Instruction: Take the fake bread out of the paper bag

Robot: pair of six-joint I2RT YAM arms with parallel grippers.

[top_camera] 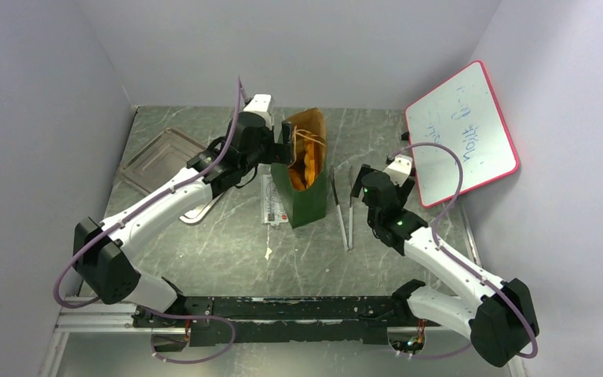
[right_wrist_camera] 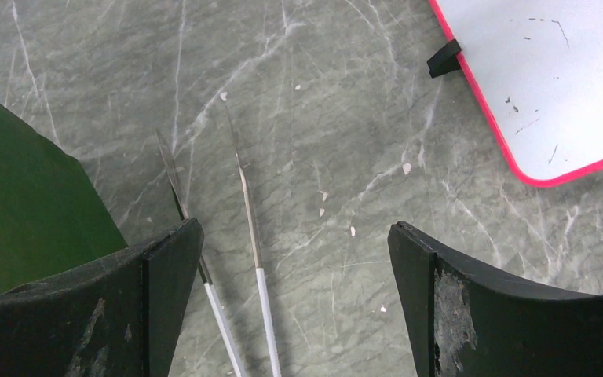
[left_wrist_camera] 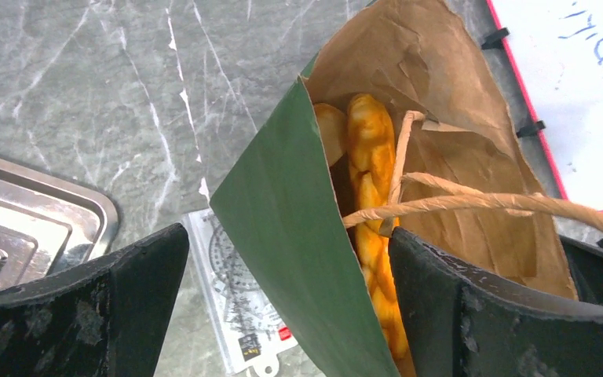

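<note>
A green paper bag (top_camera: 299, 208) stands open at the middle of the table, yellow-orange fake bread (left_wrist_camera: 369, 149) inside, twisted handles crossing its mouth. My left gripper (top_camera: 281, 145) is open over the bag's mouth; in the left wrist view its fingers straddle the bag's green left side, with handles and bread between them, seen from above. My right gripper (top_camera: 382, 181) stands open right of the bag, above two long thin utensils on the table, nothing between its fingers.
Two long thin utensils (right_wrist_camera: 253, 236) lie right of the bag. A metal tray (top_camera: 149, 157) is at the left, a flat packet (left_wrist_camera: 235, 306) beside the bag, a whiteboard (top_camera: 459, 133) at the right. The front table is clear.
</note>
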